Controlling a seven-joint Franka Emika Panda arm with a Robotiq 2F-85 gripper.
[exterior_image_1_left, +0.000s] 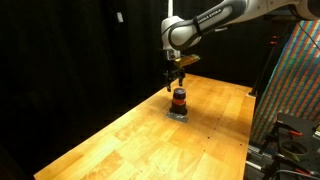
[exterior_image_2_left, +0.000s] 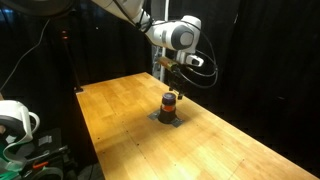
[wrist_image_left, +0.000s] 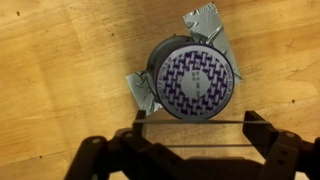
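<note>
A dark cylinder (exterior_image_1_left: 179, 99) with a red band stands upright on the table, a silver-grey patch under its base. From above, in the wrist view, its round top (wrist_image_left: 194, 82) shows a purple-and-white pattern. My gripper (exterior_image_1_left: 174, 82) hangs above and slightly behind it in exterior view 1. Wide apart at the lower part of the wrist view, the fingers (wrist_image_left: 262, 130) leave the gripper open, and the cylinder's top appears just ahead of the gap. Exterior view 2 shows the cylinder (exterior_image_2_left: 168, 107) below the gripper, apparently untouched.
Silver tape strips (wrist_image_left: 208, 22) stick out from the cylinder's base onto the wooden table (exterior_image_1_left: 120, 145). Most of the tabletop around is bare. Black curtains (exterior_image_1_left: 70, 60) hang behind, and dark equipment (exterior_image_1_left: 290, 140) stands beyond the right edge.
</note>
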